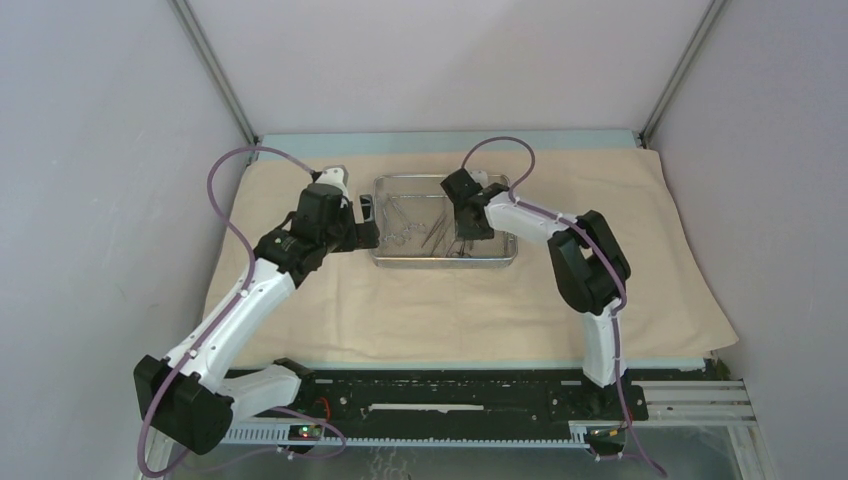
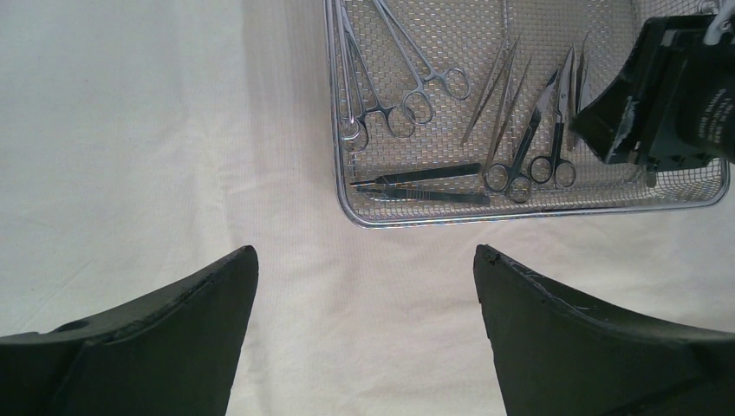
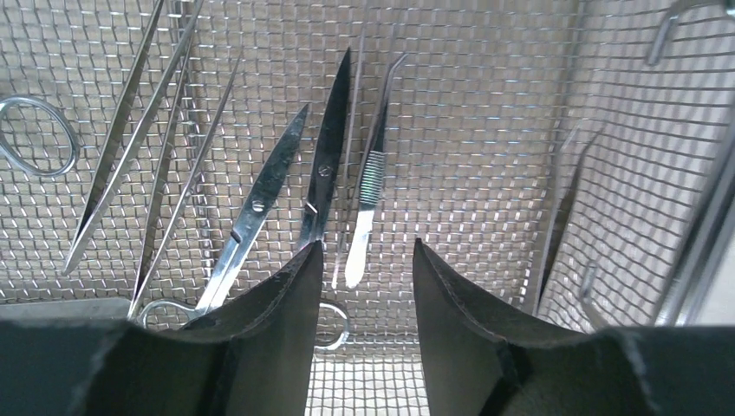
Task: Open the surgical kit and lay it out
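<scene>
The wire-mesh tray [image 1: 440,263] is uncovered on the beige cloth. My right gripper is open over its right part, holding nothing. Tweezers with a ribbed grip [image 3: 371,180] lie on the mesh, in line with the gap between its fingers. Just left of them are two pairs of scissors, one silver-bladed [image 3: 260,205] and one dark-bladed [image 3: 326,165]; fingers cover part of their handles. Long forceps [image 3: 121,130] rest further left. Beside the tray's left side, my left gripper is open and empty above the cloth.
Ring-handled clamps [image 2: 418,91] lie in the tray's left part, with dark flat handles [image 2: 433,173] near the front wall. The tray's right wall [image 3: 663,165] stands close to the right gripper. Beige cloth [image 1: 430,315] is bare in front and on both sides.
</scene>
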